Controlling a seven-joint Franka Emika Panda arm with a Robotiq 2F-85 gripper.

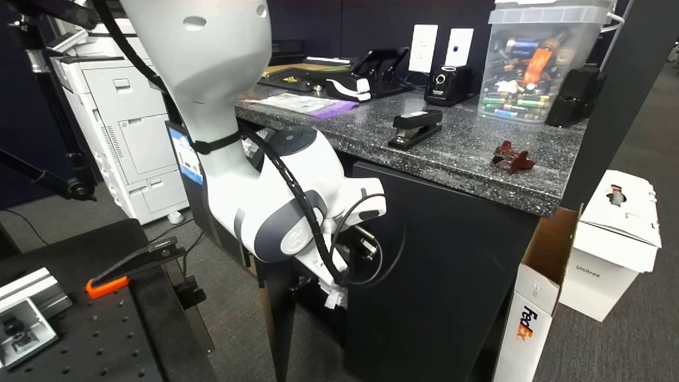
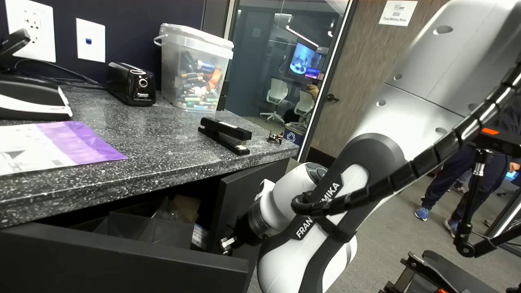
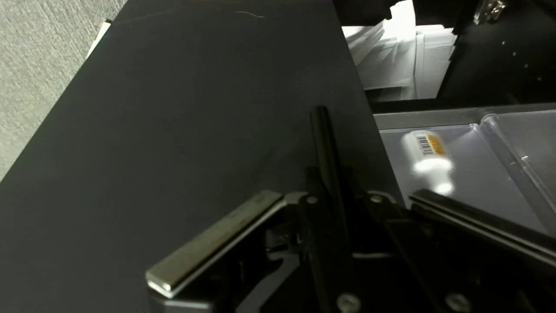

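A broad black cabinet panel fills much of the wrist view. A slim dark bar, likely its handle, stands against it near the right edge. My gripper is shut around the near end of this bar; the contact itself is dark and hard to make out. In exterior view 1 the same panel stands out from under the countertop, and the gripper is mostly hidden by the arm and its cable. Exterior view 2 shows the panel beyond the wrist, standing open beside the cabinet's inside.
A small white bottle lies in a clear tray inside the cabinet, with white papers behind. On the countertop are a stapler, a brown part and a tub of batteries. Another dark front stands out nearby.
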